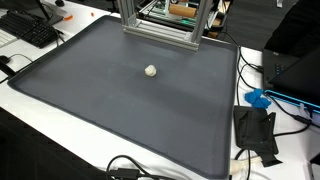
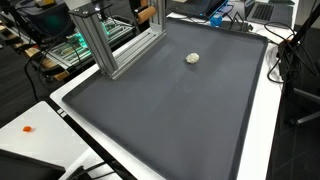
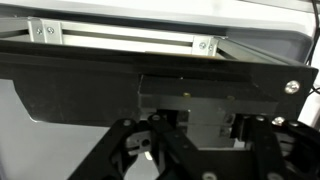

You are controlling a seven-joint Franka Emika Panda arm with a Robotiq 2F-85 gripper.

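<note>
In the wrist view my gripper is shut at the middle of a long black panel (image 3: 75, 95), with part of the panel between its fingers. The exact grip is hard to make out, dark on dark. Behind the panel shows a pale metal frame with bright brackets (image 3: 200, 45). A metal frame (image 1: 160, 35) stands at the table's back edge in exterior view 1, and at the upper left in exterior view 2 (image 2: 130, 52). Neither exterior view has the gripper in sight. A small cream-coloured ball (image 1: 151, 71) rests on the grey table mat (image 1: 130, 115).
Apart from the ball, the mat is bare. A brown cylinder (image 1: 182, 10) sits within the metal frame. Black items (image 1: 255, 130) and a blue cloth-like thing (image 1: 257, 98) lie to the right, with cables nearby. A keyboard (image 1: 28, 28) is at the far left.
</note>
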